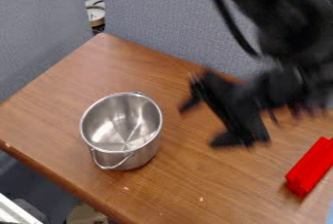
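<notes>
My gripper [205,115], black and blurred by motion, hangs over the right half of the wooden table with its fingers open and nothing visible between them. A red block-like object [309,166] lies on the table at the lower right, apart from the fingers. A steel pot [121,130] with a thin wire handle stands at the left of the gripper.
The wooden table [72,82] has free room at the back left and front middle. Grey padded panels [169,18] border it at the back and left.
</notes>
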